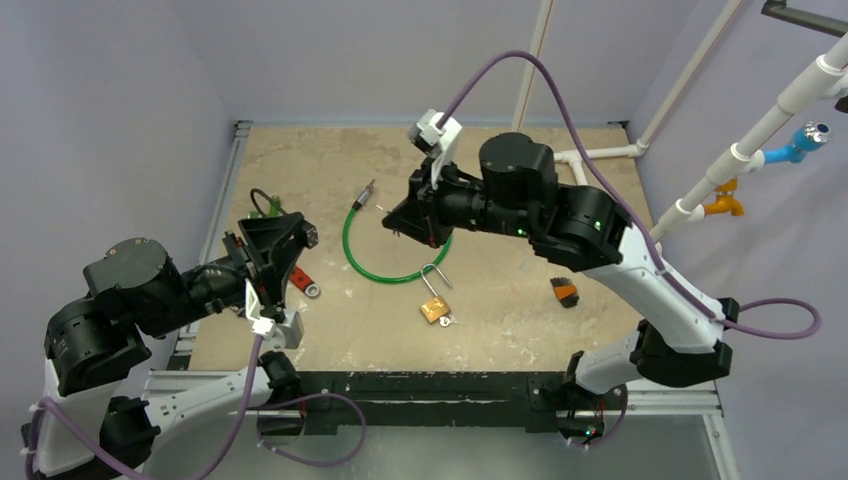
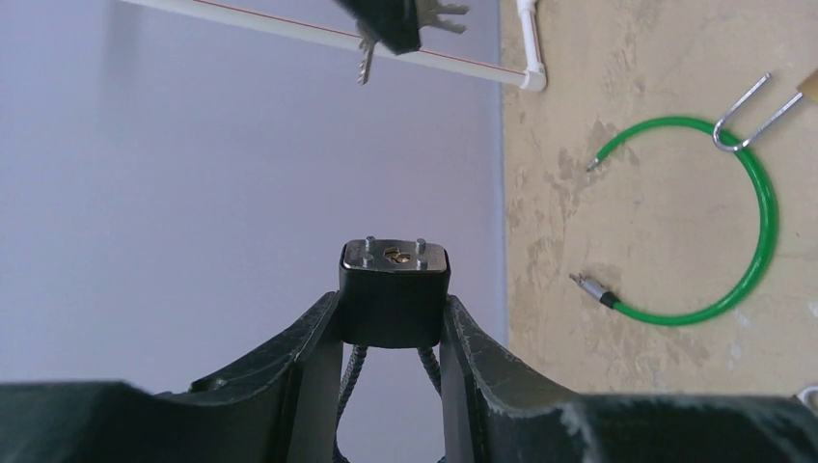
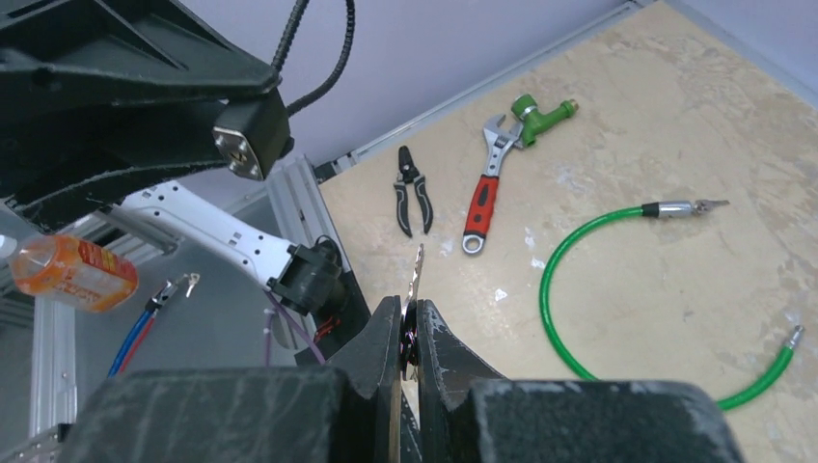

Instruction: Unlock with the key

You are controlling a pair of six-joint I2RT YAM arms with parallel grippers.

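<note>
My left gripper is raised at the top view's left, shut on a black lock body (image 2: 394, 294) with a metal face and keyway, turned up in its wrist view. My right gripper, high over the middle of the board, is shut on a thin silver key; in the left wrist view, keys (image 2: 367, 53) show above the lock, apart from it. A brass padlock (image 1: 434, 309) with long shackle lies on the board beside a small key (image 1: 446, 321).
A green cable lock (image 1: 380, 277), adjustable wrench (image 3: 481, 207), pruners (image 3: 415, 193) and green fitting (image 3: 545, 118) lie on the board (image 1: 520, 300). White pipes (image 1: 740, 150) with taps stand at the right.
</note>
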